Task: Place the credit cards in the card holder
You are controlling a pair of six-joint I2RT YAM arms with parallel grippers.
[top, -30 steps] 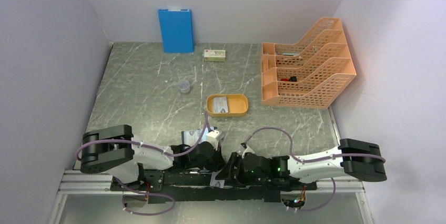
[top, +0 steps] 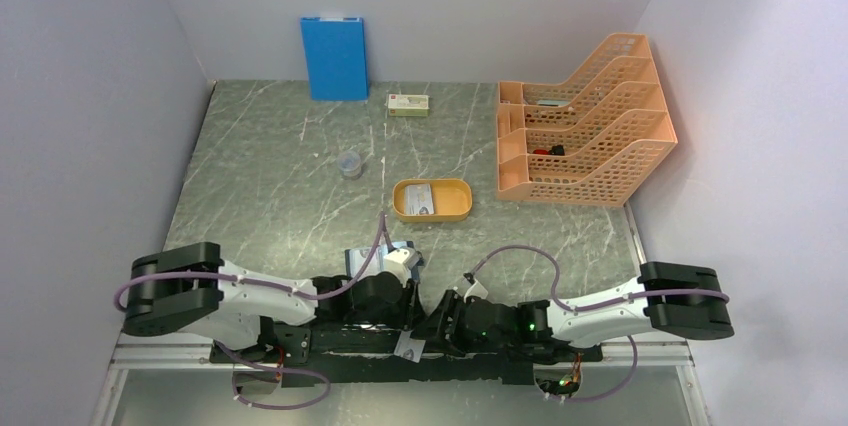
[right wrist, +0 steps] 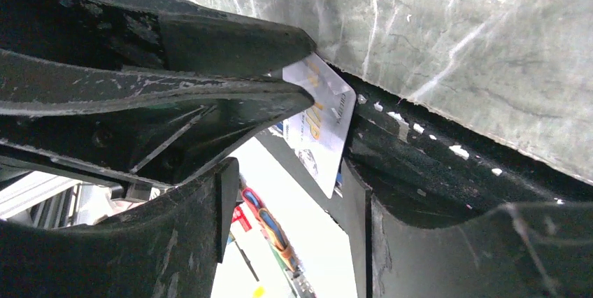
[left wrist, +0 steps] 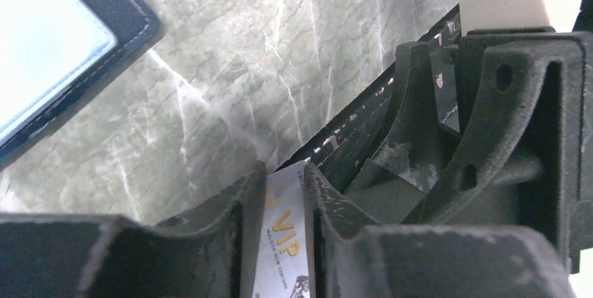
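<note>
A pale credit card (top: 409,346) with gold "VIP" lettering tilts over the table's front edge, between my two grippers. In the left wrist view this card (left wrist: 282,242) shows between the fingertips of my left gripper. A gap separates those fingers; whether they clamp the card cannot be told. My right gripper is open, and a lower corner of the card (right wrist: 327,151) shows in the space between its fingers, with no clear contact. Behind the left gripper lies a dark-blue-edged, pale-faced item (left wrist: 129,32), perhaps the card holder, partly covered by the arm (top: 365,298).
A yellow tray (top: 455,201) with a pale card inside stands mid-table. Further back are a clear cup (top: 350,164), a small box (top: 408,105) and a blue folder (top: 335,58). An orange rack (top: 600,126) occupies the right rear. Bare tabletop lies left and right of the tray.
The left arm has shifted left, its gripper only slightly. The card has moved a little left and turned to a more slanted angle. My right arm has barely moved.
</note>
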